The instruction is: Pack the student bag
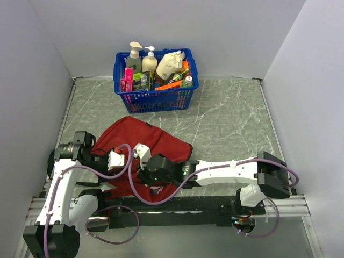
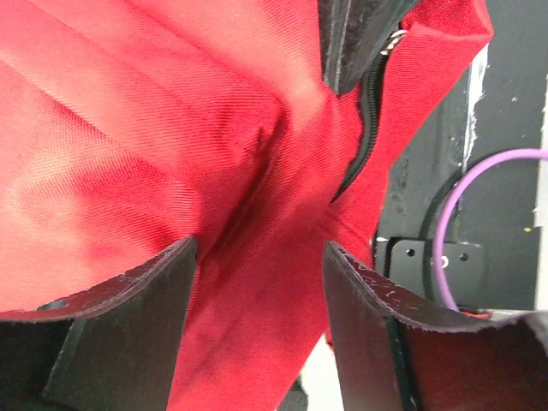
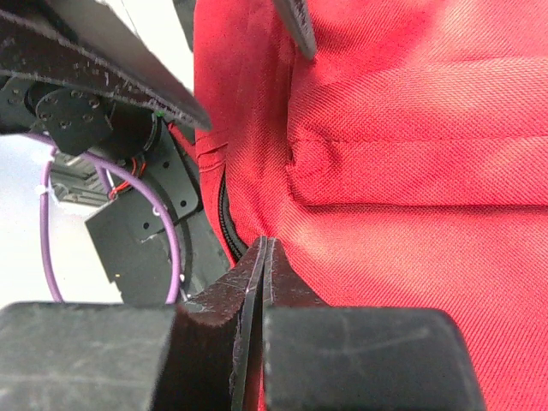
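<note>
The red fabric bag (image 1: 129, 134) lies crumpled on the counter, largely under both arms. In the left wrist view its red cloth (image 2: 137, 163) shows a black zipper (image 2: 367, 124), and my left gripper stands open over the cloth, nothing visible between its fingers. In the right wrist view my right gripper is shut beside the zipper (image 3: 227, 218) at the bag's edge, with nothing clearly visible between the fingers. The other gripper's fingers show above it there.
A blue basket (image 1: 156, 99) full of bottles, boxes and packets stands at the back. The grey marble counter (image 1: 231, 118) is clear on the right. Side walls bound the space.
</note>
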